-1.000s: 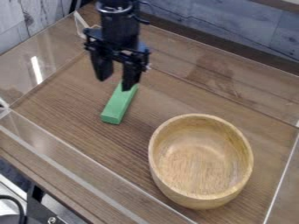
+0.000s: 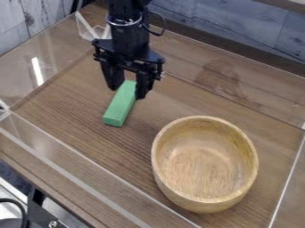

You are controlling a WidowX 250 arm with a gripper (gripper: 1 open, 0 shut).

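A black robot arm reaches in from the top centre, its gripper (image 2: 128, 82) low over a flat green block (image 2: 119, 109) that lies slanted on the wooden table. The gripper's fingers are just above or at the block's upper end; I cannot tell if they touch it. The fingers appear apart, but the view is too small to be sure of anything between them.
A large tan bowl (image 2: 202, 160) stands at the right front. The wooden table (image 2: 53, 134) is clear on the left and at the back right. Cables lie at the lower left corner.
The arm and gripper have moved slightly right and down toward the green block's upper end. The block and bowl have not visibly moved.
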